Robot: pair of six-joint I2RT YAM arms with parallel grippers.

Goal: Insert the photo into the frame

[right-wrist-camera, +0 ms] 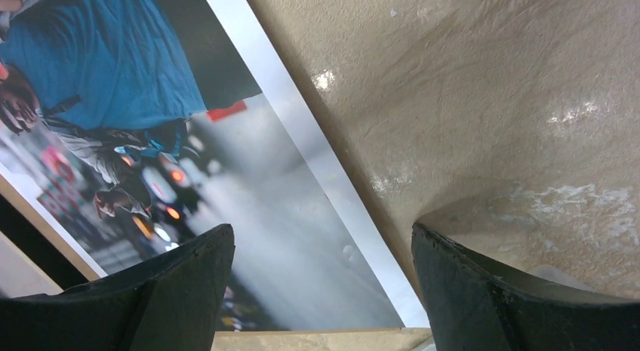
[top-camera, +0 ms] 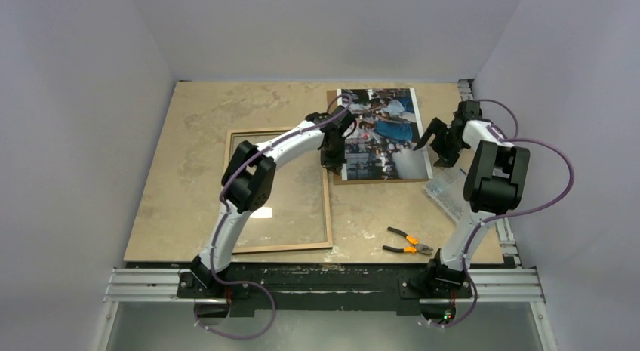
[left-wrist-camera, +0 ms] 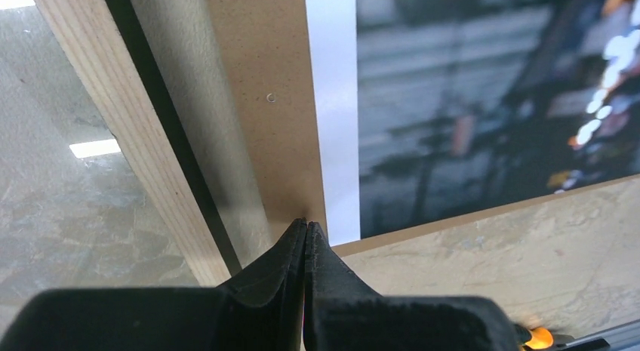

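Note:
The printed photo [top-camera: 381, 140] lies on a brown backing board [left-wrist-camera: 272, 140], right of the wooden frame [top-camera: 326, 223] with its clear pane. In the left wrist view my left gripper is shut, nothing seen between its fingers, over the board's strip at the photo's lower left corner. My right gripper stands open, low at the photo's right end, one finger over the photo and the other over bare table just outside its white edge.
Pliers [top-camera: 407, 242] with orange handles lie near the front edge. A clear plastic item [top-camera: 445, 196] lies at the right under the right arm. Bare table is left of the frame and between frame and pliers.

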